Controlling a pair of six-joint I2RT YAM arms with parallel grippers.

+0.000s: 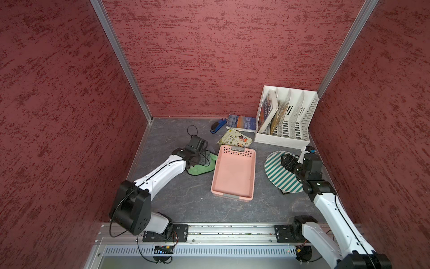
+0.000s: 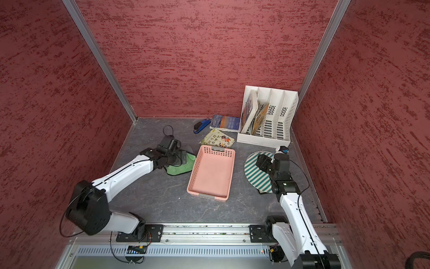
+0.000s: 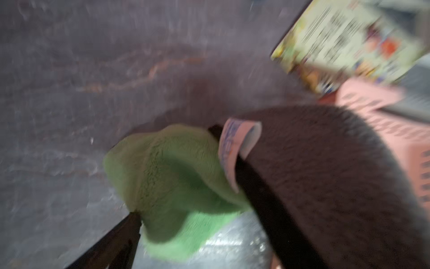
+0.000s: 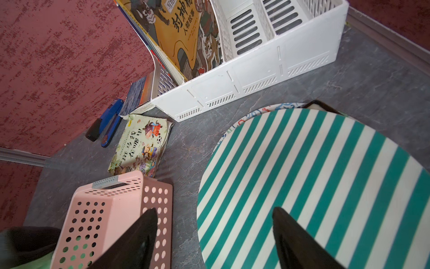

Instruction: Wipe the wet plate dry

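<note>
The round plate (image 4: 286, 179) with green and white stripes lies at the right of the table. Above it stands my right gripper, its fingers apart with plate, bare table and the basket's edge visible between them. A cloth, green (image 3: 174, 179) on one side and dark grey (image 3: 331, 179) on the other, lies folded over at the left, its white tag (image 3: 233, 148) showing. My left gripper (image 1: 205, 157) is open over this cloth. One of its fingers (image 3: 121, 242) shows beside the green part; the other is hard to make out. The wrist view is blurred.
A pink basket (image 1: 233, 172) stands empty between the arms. Behind it lie a picture book (image 1: 236, 138), a blue book (image 1: 241, 122) and a blue stapler (image 1: 218, 125). The white file rack (image 1: 282, 141) closes off the back right. Bare table lies before the basket.
</note>
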